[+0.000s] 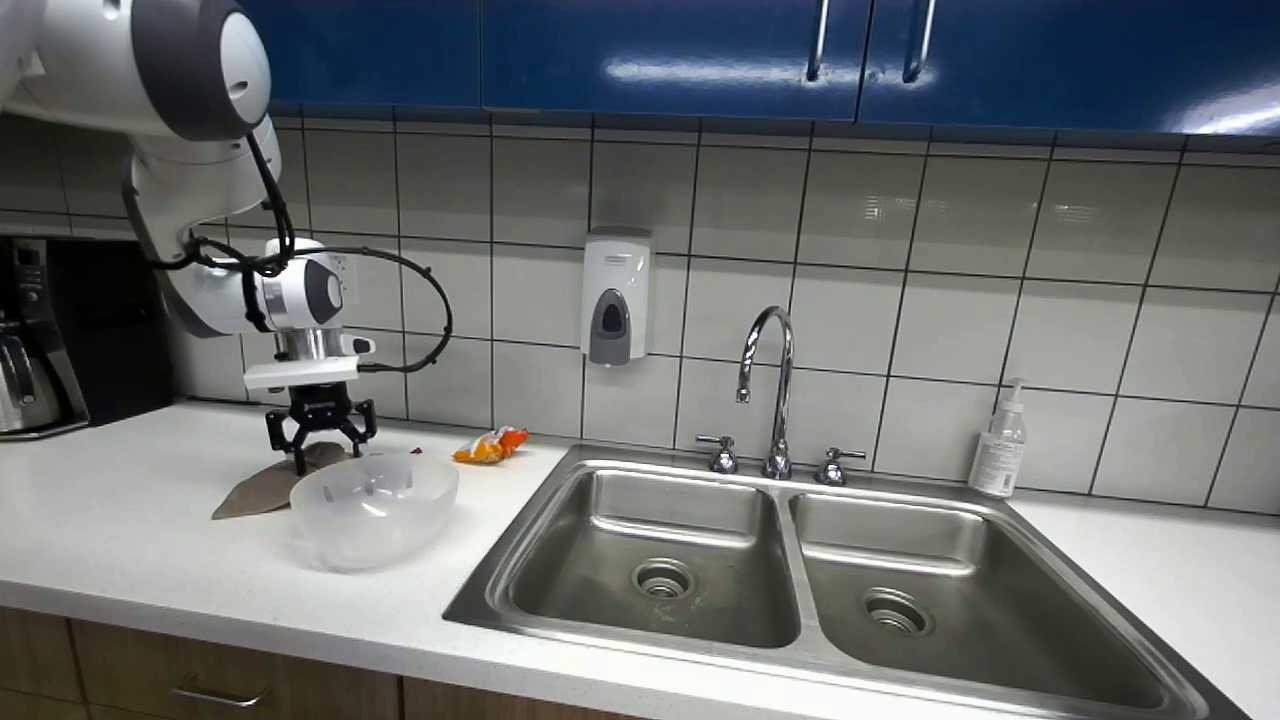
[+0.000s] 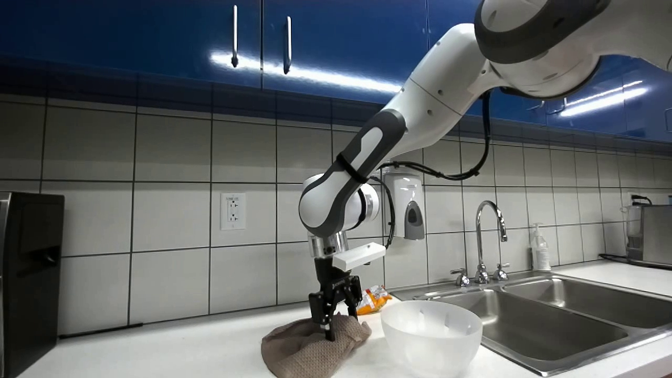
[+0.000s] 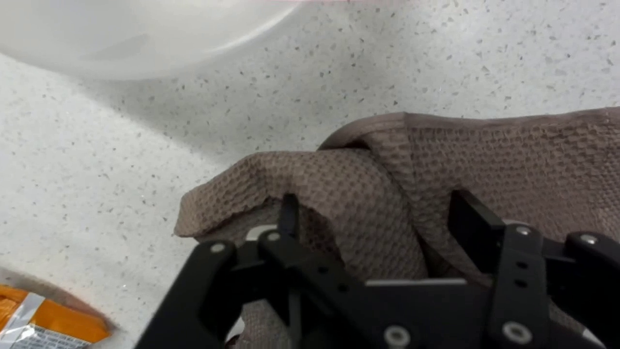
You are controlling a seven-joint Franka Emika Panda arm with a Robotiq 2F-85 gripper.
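Note:
A brown textured cloth (image 2: 308, 350) lies crumpled on the counter, its raised fold (image 3: 354, 198) between the two fingers of my gripper. The fingers are part open, with a finger on either side of that fold. In exterior view 1 my gripper (image 1: 326, 460) points straight down at the cloth (image 1: 266, 490), its tips low at the fabric. Beside the cloth stands a translucent white bowl (image 1: 374, 510), apart from my fingers; exterior view 2 shows the bowl (image 2: 431, 337) to the right of the cloth.
An orange snack packet (image 1: 489, 445) lies near the wall, behind the bowl. To the right is a double steel sink (image 1: 794, 564) with a tall faucet (image 1: 780, 396). A coffee maker (image 1: 72, 336) stands at the far left. The counter's front left is clear.

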